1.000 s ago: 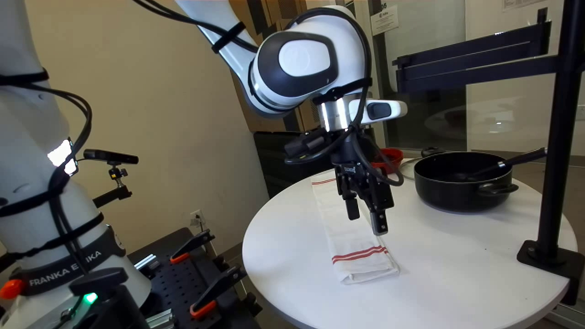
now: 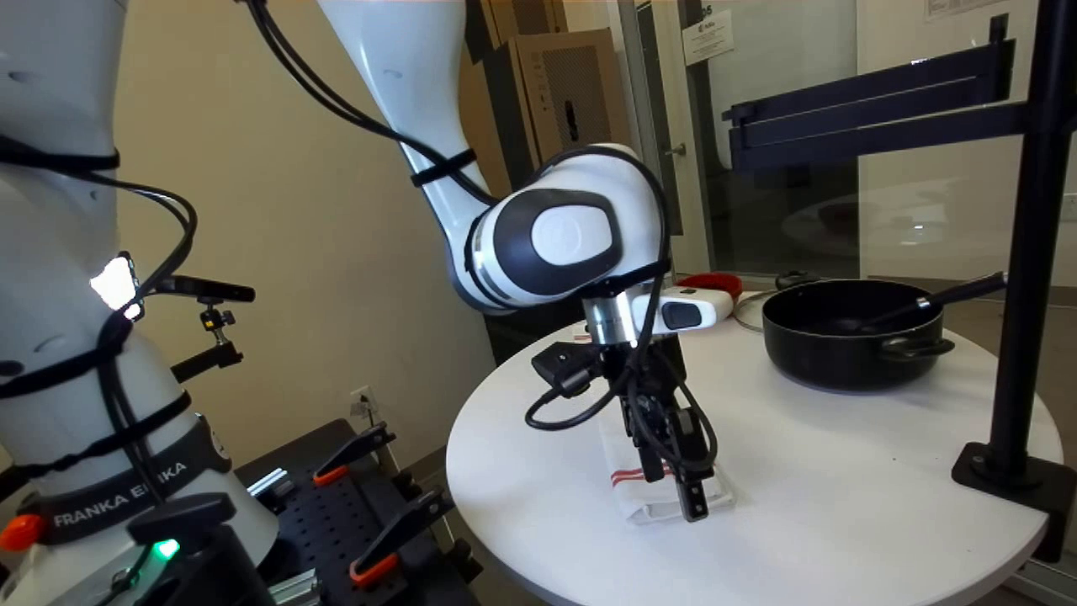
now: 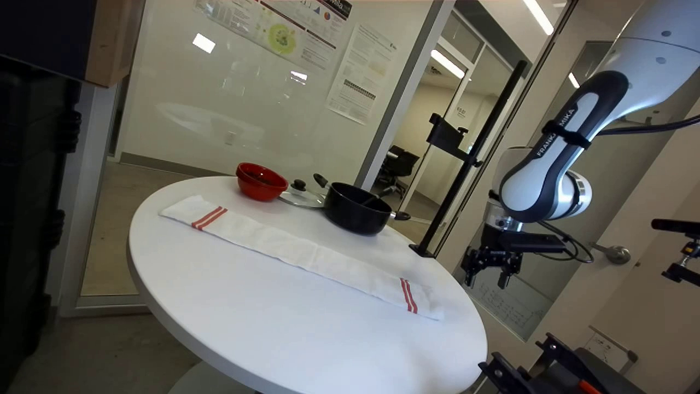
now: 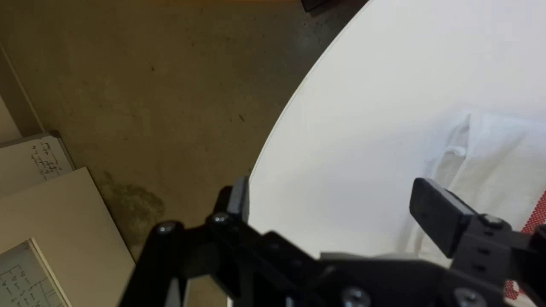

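Observation:
A long folded white towel (image 3: 308, 257) with red stripes near both ends lies across the round white table. Its near end (image 2: 656, 502) shows beneath my gripper (image 2: 674, 500) in the first exterior view. With fingers spread and nothing between them, the gripper (image 3: 486, 281) hangs above table height near the table's right side in the second exterior view. In the wrist view, the gripper spans bare table and edge, and its right finger (image 4: 442, 217) overlaps the towel's end (image 4: 491, 163) in the picture. Whether that finger touches the cloth I cannot tell.
A black pot (image 2: 853, 343) with a utensil in it stands toward the back right. Near it are a glass lid (image 3: 305, 195) and a red bowl (image 3: 261, 183). A black post (image 2: 1025, 273) rises at the table's right edge. The table's front (image 3: 275, 328) is clear.
My gripper has come down toward the towel's near striped end, with the arm lower than before. The towel, pot and bowl look unmoved.

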